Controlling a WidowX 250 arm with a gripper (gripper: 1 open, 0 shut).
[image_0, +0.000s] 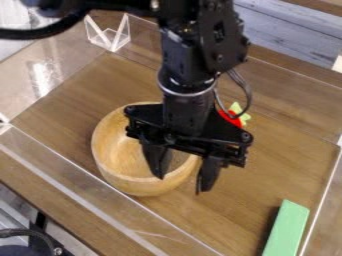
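Observation:
My gripper (185, 174) hangs in the centre of the view over the right part of a wooden bowl (123, 160), its two dark fingers apart with nothing visible between them. The arm hides much of the bowl's back. A red object with a yellow-green top (233, 117) is partly visible behind the arm at the right.
A green block (286, 229) lies at the front right of the wooden tabletop. A clear holder (110, 32) stands at the back left. Transparent walls or edges run along the left and front. The right middle of the table is clear.

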